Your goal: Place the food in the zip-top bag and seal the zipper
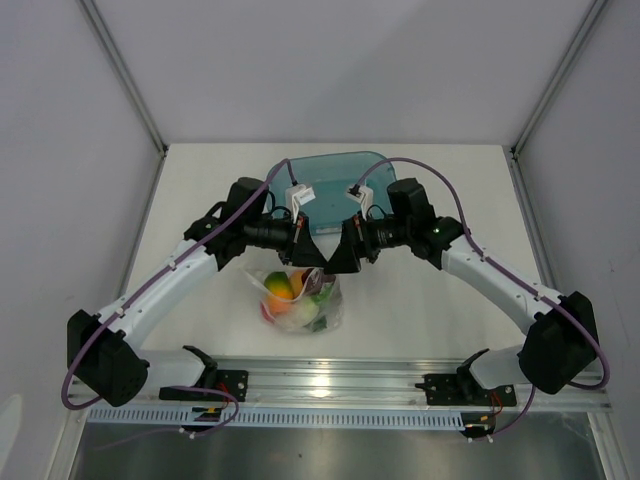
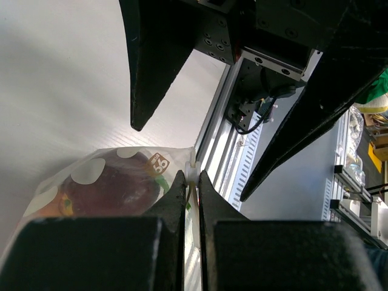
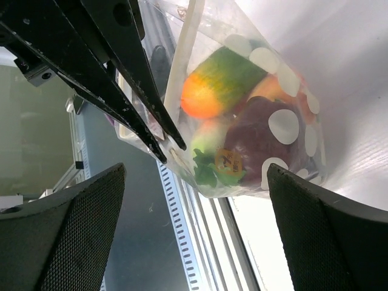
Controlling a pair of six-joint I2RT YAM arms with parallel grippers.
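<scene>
The clear zip top bag (image 1: pixel 300 310) stands on the table below both grippers, holding several food pieces: a mango (image 3: pixel 221 82), a dark purple piece (image 3: pixel 260 136) and green and orange ones. My left gripper is shut on the bag's top corner at the zipper strip. My right gripper (image 1: pixel 345 260) stands open close beside it; in the left wrist view its two fingers are spread above that held corner, and in the right wrist view the bag lies between and beyond them, with the left gripper's fingers at the bag's edge.
A teal bin (image 1: pixel 330 175) sits at the back behind the grippers. The white table (image 1: pixel 460 320) is clear to either side. The metal rail (image 1: pixel 320 370) runs along the front edge.
</scene>
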